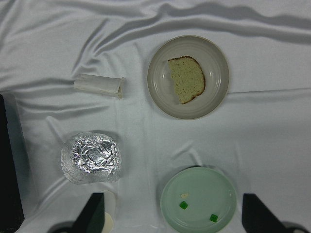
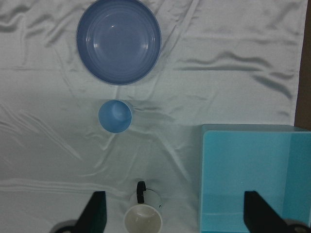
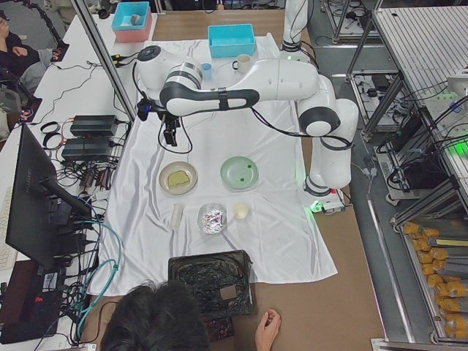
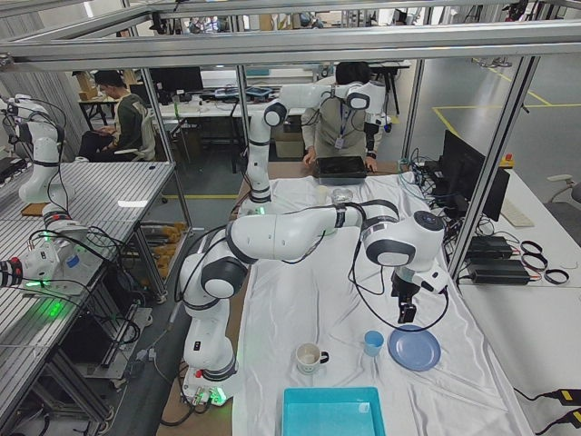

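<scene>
My left gripper hovers open above a bread slice on a beige plate [image 1: 214,77], a white wrapped roll [image 1: 97,85], a foil-lined container [image 1: 91,158] and a green plate [image 1: 199,194] with small green pieces. My right gripper is also open, raised over the other end, where a blue plate [image 2: 118,41], blue cup [image 2: 115,116], white mug with black handle [image 2: 143,218] and empty turquoise bin [image 2: 248,174] sit.
A black tray [image 3: 212,267] sits at one end of the white cloth [image 3: 278,219], beside a seated or standing person [image 3: 157,322]. Monitors and cables line one side. The cloth's middle is largely clear.
</scene>
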